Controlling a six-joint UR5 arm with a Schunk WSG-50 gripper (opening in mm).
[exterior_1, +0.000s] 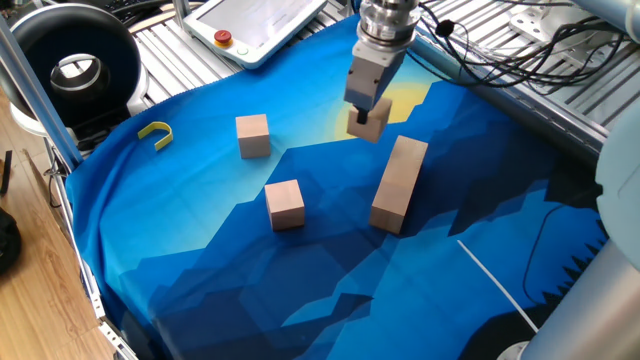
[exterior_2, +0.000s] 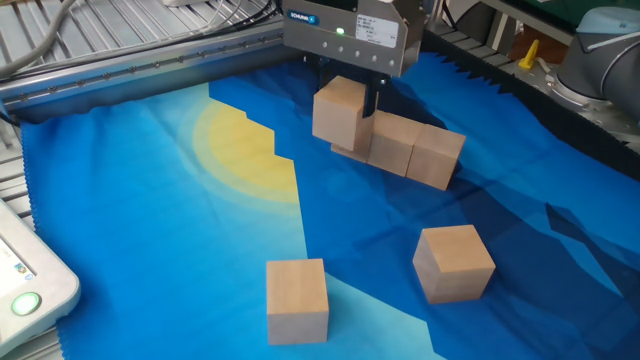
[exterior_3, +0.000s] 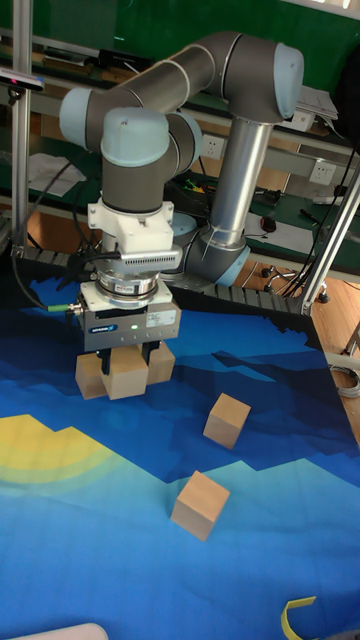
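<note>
A wooden cube (exterior_2: 338, 112) is clasped between the dark fingers (exterior_2: 371, 97) of my gripper (exterior_2: 348, 95), which is shut on it. In exterior view 1 this held cube (exterior_1: 372, 124) shows beyond the far end of a straight row of wooden blocks (exterior_1: 401, 178), with a small gap between them in the picture. The row (exterior_2: 412, 148) is partly covered by the held cube in exterior view 2. In exterior view 3 the gripper (exterior_3: 126, 361) and its cube hide the row's middle. How high the cube hangs is hard to tell.
Two loose cubes stand apart on the blue cloth, one (exterior_1: 253, 137) near the pendant side and another (exterior_1: 285, 205) closer to the row. A yellow hook-shaped piece (exterior_1: 157, 134) lies at the left. A tablet pendant (exterior_1: 255, 25) rests at the back. Open cloth surrounds the cubes.
</note>
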